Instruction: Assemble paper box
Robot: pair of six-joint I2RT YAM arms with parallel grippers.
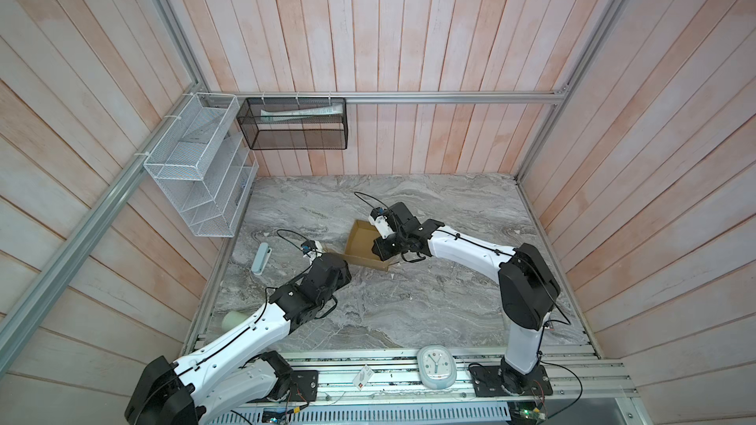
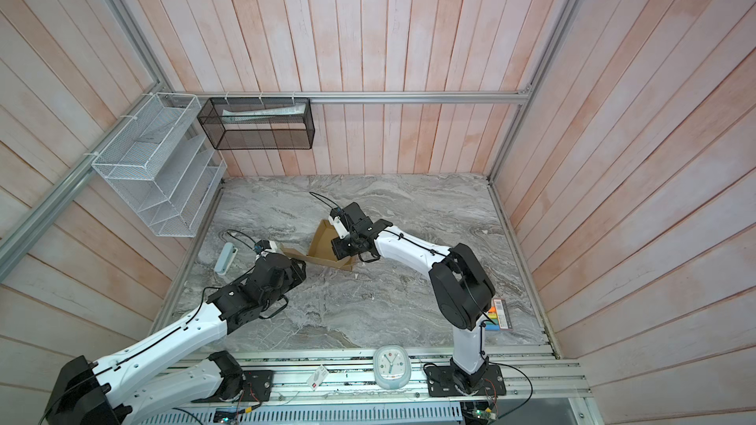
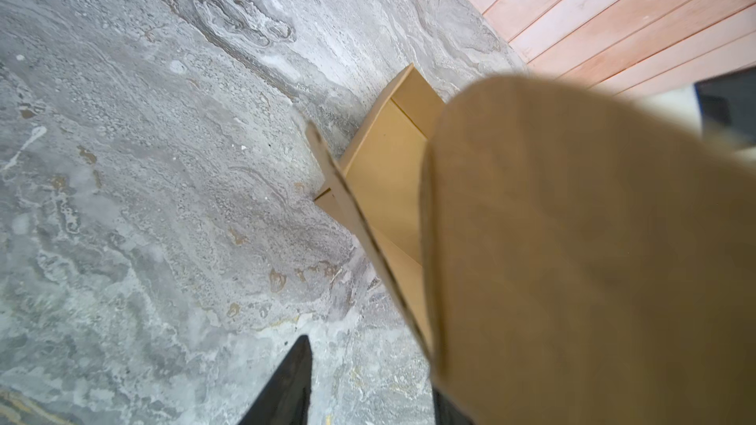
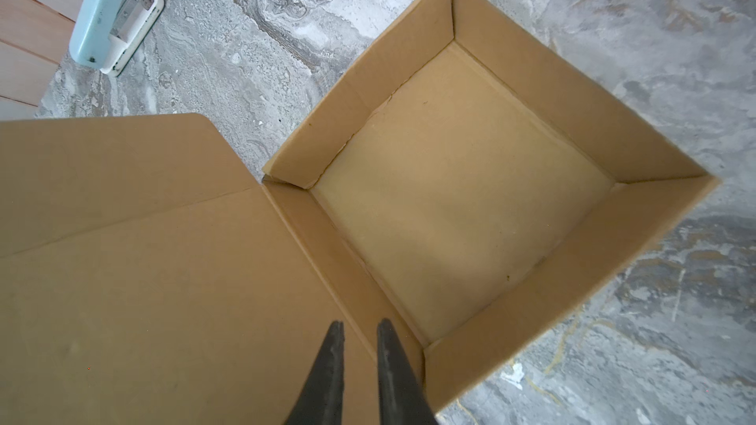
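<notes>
A brown cardboard box (image 4: pixel 464 181) lies on the grey marbled table, its walls standing up around a bare base. Its lid (image 4: pixel 157 307) is raised at the left side in the right wrist view, and in the left wrist view that lid (image 3: pixel 582 267) looms close, hiding much of the box. My left gripper is open at the near left of the box, its fingers partly hidden behind the cardboard. Over the box's near wall, my right gripper has its fingers a little apart; the lid edge and front wall lie close by them.
A light blue stapler (image 4: pixel 102 15) lies on the table to the left of the box. White wire baskets (image 1: pixel 201 165) and a black wire basket (image 1: pixel 293 138) hang at the back left. A clock (image 1: pixel 436 366) sits at the front edge. The table's right side is clear except for a small colourful box near the front.
</notes>
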